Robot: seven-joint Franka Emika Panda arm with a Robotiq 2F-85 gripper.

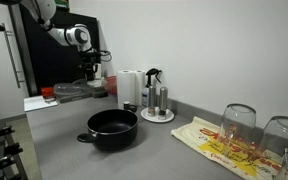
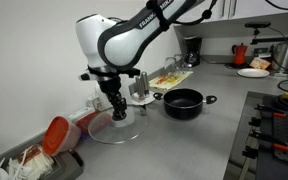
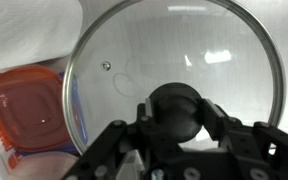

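A clear glass lid with a pale rim hangs beneath my gripper, which is shut on its black knob. In the wrist view the knob sits between the dark fingers and the lid's rim rings most of the picture. The first exterior view has the gripper far off at the back left, above the counter. A black two-handled pan stands open on the grey counter, apart from the lid and nearer that camera.
Red and clear containers are stacked close beside the lid. A paper towel roll and bottles on a white plate line the wall. Two glass jars stand on a patterned cloth. The counter's front is clear.
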